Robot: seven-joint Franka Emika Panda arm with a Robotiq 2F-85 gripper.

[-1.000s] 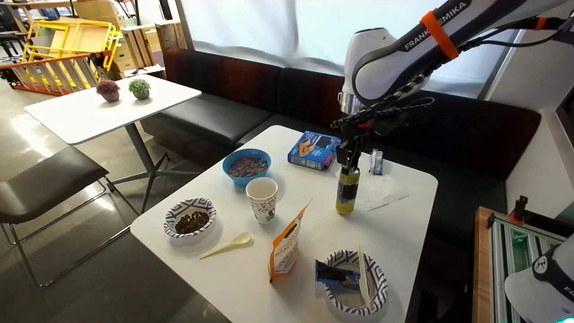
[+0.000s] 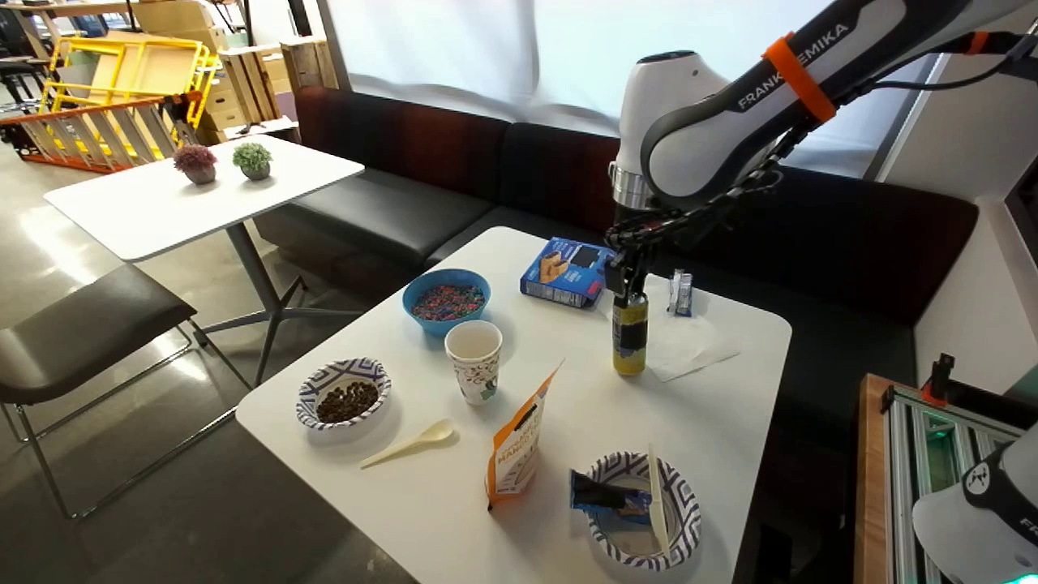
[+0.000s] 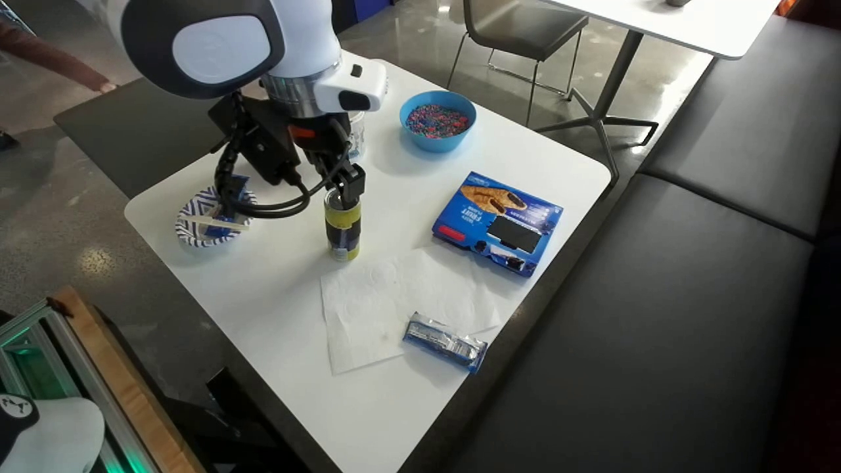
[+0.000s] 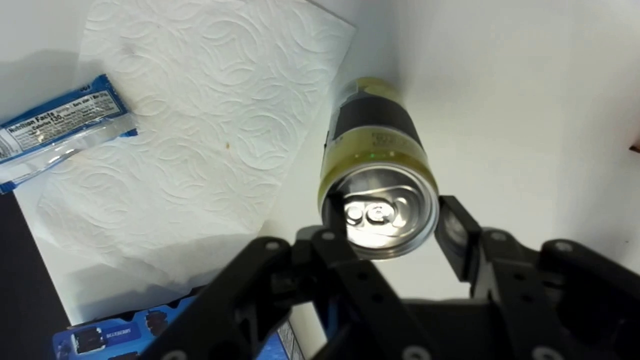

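Note:
A yellow-green can with a dark band (image 2: 630,336) is near the right side of the white table, close to the paper towel. My gripper is shut on its top end, one finger (image 4: 457,231) at the right of the rim and the other (image 4: 336,214) over its left part. The can (image 3: 343,232) looks nearly upright in the second exterior view. Its silver lid and pull tab face the wrist camera. Whether its base touches the table is hard to tell.
Beside the can lie a paper towel (image 3: 370,315), a wrapped bar (image 3: 445,343) and a blue box (image 3: 497,223). Elsewhere stand a blue bowl (image 2: 448,300), a paper cup (image 2: 473,360), an orange-white pouch (image 2: 516,453) and two patterned bowls. A spoon (image 2: 409,443) lies at the front left.
The gripper and can have shifted slightly. The can leaned a little before and now stands straighter. Other objects are unchanged.

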